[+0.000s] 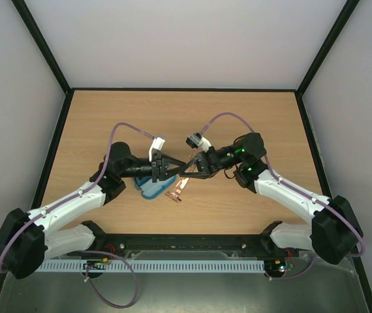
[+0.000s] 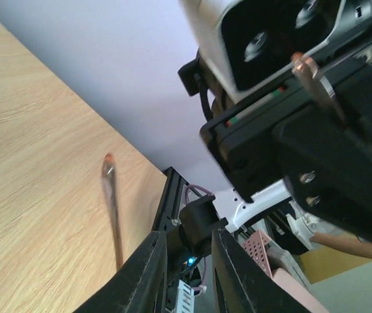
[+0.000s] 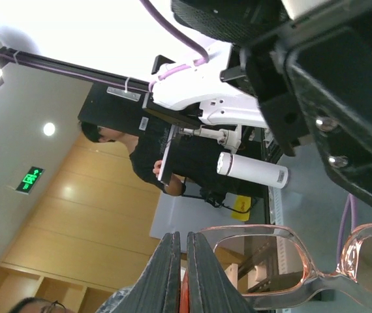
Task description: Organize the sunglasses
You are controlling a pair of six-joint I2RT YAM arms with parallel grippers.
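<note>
Clear pinkish sunglasses hang below my right gripper in the top view. The right wrist view shows the right fingers pressed together, with the frame of the sunglasses beside them; a thin temple is held there. My left gripper is close against the right one, so its tips are partly hidden. A gap shows between its fingers in the left wrist view, where a temple of the sunglasses passes behind the left finger. Whether it grips anything is unclear. A blue case lies below the left gripper.
The two grippers nearly touch, leaving little space between them. Bare wooden tabletop stretches behind the arms and to both sides. Dark rails frame the table, and pale walls rise around it.
</note>
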